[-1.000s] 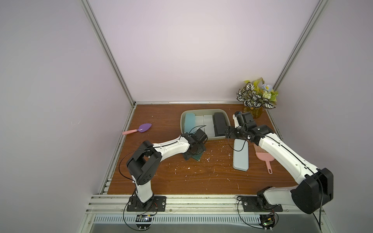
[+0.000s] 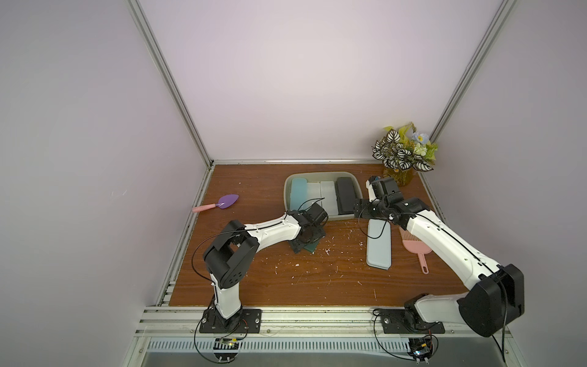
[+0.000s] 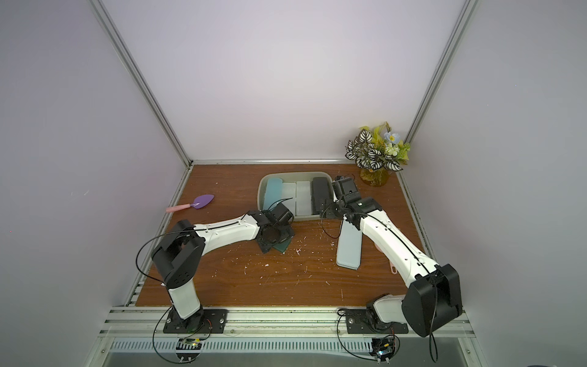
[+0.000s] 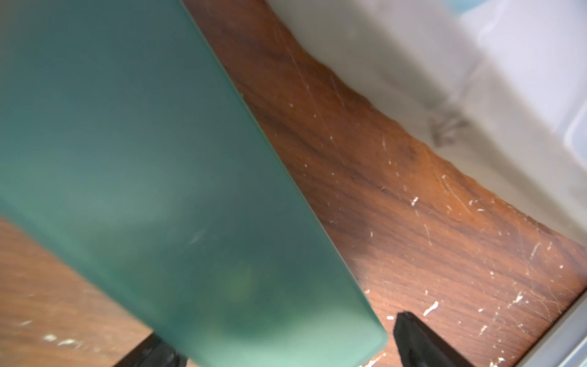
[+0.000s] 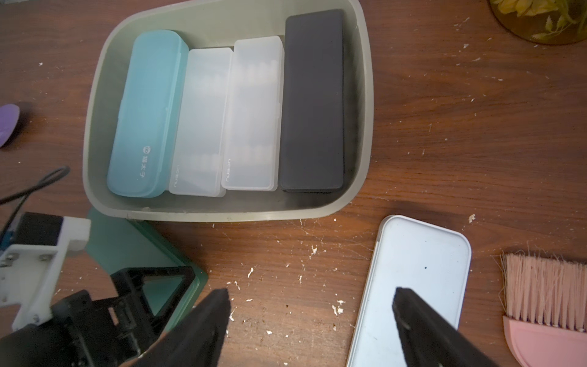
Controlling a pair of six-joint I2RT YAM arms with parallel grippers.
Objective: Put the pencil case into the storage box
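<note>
A dark green pencil case (image 4: 183, 183) fills much of the left wrist view, in front of the storage box. My left gripper (image 2: 307, 241) is over this case with its fingers open, one finger (image 4: 422, 342) on either side of the case's near end. From above, the left arm hides most of the case. In the box lie a light blue case (image 5: 149, 116), two whitish translucent cases (image 5: 253, 116) and a dark grey case (image 5: 313, 104). My right gripper is part open with nothing between its fingers, near the box's front right corner.
A pale blue-white flat case (image 2: 379, 247) lies on the table below the right gripper. Beside it is a pink brush (image 2: 417, 246). A flower vase (image 2: 400, 176) stands at the back right; a purple trowel (image 2: 227, 200) lies at the left. Table around the trowel is clear.
The left arm has shifted slightly, its elbow a little to the right and its gripper still over the green case. The right arm and the box look unchanged.
</note>
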